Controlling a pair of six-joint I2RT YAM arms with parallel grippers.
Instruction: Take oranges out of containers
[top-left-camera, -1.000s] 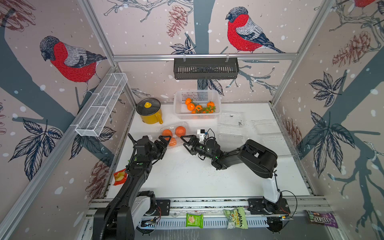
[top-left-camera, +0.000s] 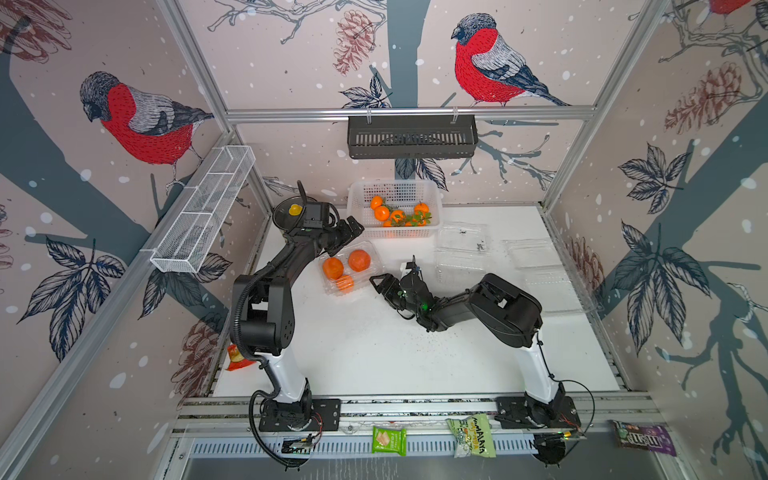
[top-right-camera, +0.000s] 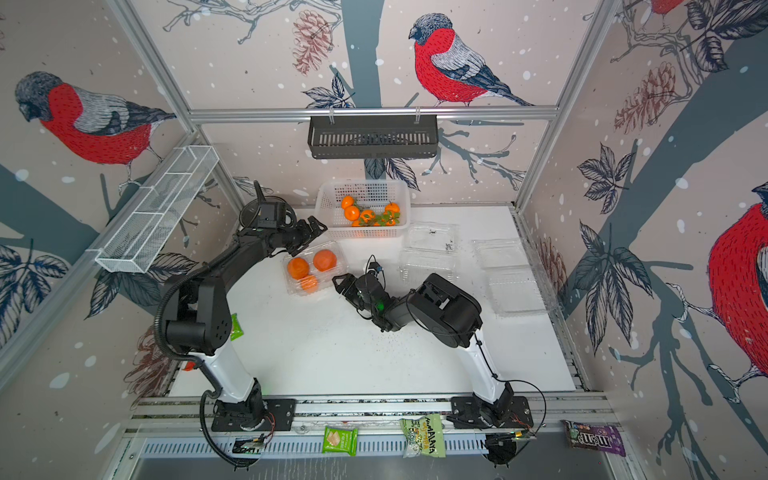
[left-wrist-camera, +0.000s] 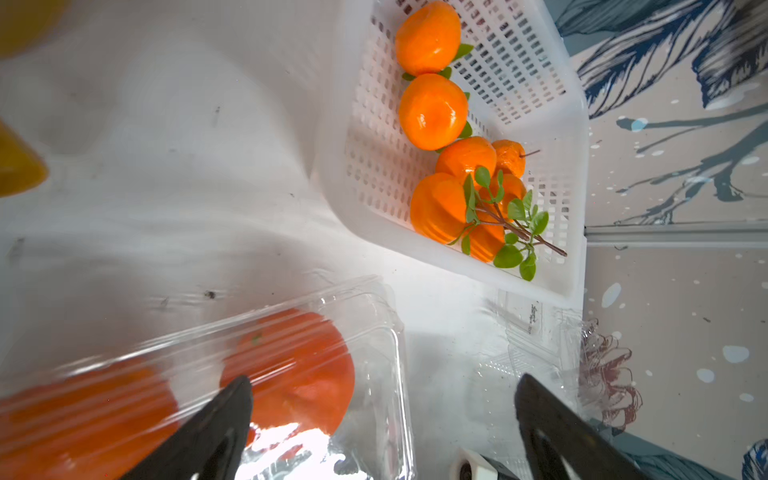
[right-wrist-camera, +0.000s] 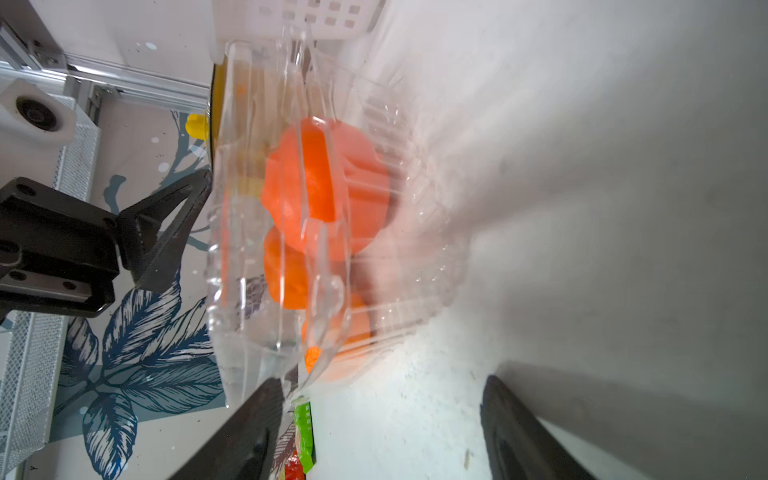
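Note:
A clear plastic container (top-left-camera: 377, 254) at left centre of the table holds a big orange (top-left-camera: 359, 260), a second orange (top-left-camera: 333, 268) and a third orange (top-left-camera: 344, 283). My left gripper (top-left-camera: 352, 229) is above its back side, open and empty; the left wrist view (left-wrist-camera: 384, 424) has the container's clear edge below, between and left of the fingers. Low at the front right corner, apart from the oranges, is my right gripper (top-left-camera: 377, 285). Its fingers (right-wrist-camera: 254, 432) stand apart with no orange between them. Whether the container's lid is closed I cannot tell.
A white basket (top-left-camera: 356, 228) of oranges with a leafy sprig stands behind. The left arm mostly hides a lidded pot (top-left-camera: 280, 214) at back left. Empty clear containers (top-left-camera: 462, 240) lie to the right. The front middle of the table is free.
My left gripper has moved from the container's front left to its back, and its arm now covers the pot. My right gripper has moved down, back and slightly right, to the container's front right corner.

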